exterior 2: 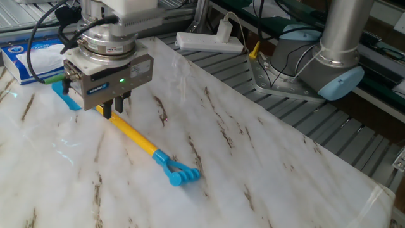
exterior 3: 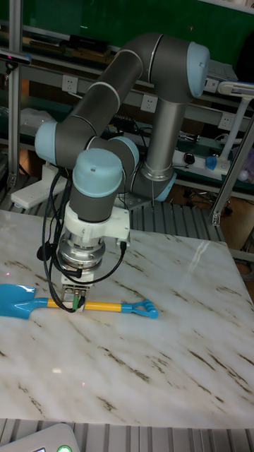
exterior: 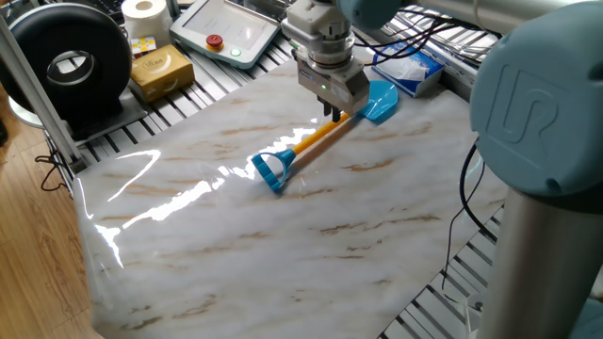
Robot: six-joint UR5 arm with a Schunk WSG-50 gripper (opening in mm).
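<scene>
A toy shovel with a yellow shaft (exterior: 314, 137), a blue scoop (exterior: 381, 102) and a blue grip end (exterior: 272, 170) lies on the marbled tabletop. Over the shaft, close to the scoop, is my gripper (exterior 2: 112, 114), pointing down. Its two dark fingers stand close together and their tips overlap the shaft in exterior view 2. Whether they press on the shaft or sit just above it does not show. In exterior view 3 the gripper body (exterior 3: 75, 295) covers part of the shaft, and the fingers are hidden.
A blue-and-white tissue pack (exterior: 411, 72) lies near the scoop at the table's edge. Beyond the far edge are a cardboard box (exterior: 162, 73) and a teach pendant (exterior: 226, 33). Most of the tabletop (exterior: 264, 254) is bare.
</scene>
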